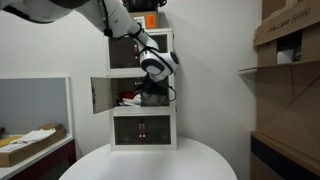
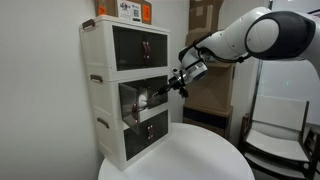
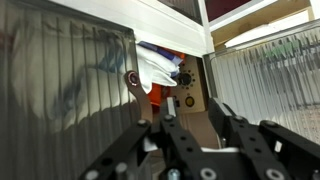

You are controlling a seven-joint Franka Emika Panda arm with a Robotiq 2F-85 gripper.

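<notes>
A white cabinet (image 1: 122, 73) with dark-fronted compartments stands on the round white table. Its middle compartment is open, and one door (image 1: 102, 94) swings out to the left. White and red cloth-like items (image 1: 128, 99) show inside. My gripper (image 1: 152, 84) is at the right part of that compartment, close to a dark door panel (image 1: 157, 99). In the wrist view, ribbed clear panels (image 3: 70, 90) stand on both sides, the left one with a small brown handle (image 3: 132, 79). The black fingers (image 3: 219, 116) show at the bottom; what lies between them is unclear.
A brown cardboard box with orange labels sits on top of the cabinet. Much of the round table (image 1: 150, 165) is bare. Cardboard boxes (image 1: 288, 50) stand at the right, a white chair (image 2: 278, 130) is nearby, and an open carton (image 1: 30, 146) rests on a side table.
</notes>
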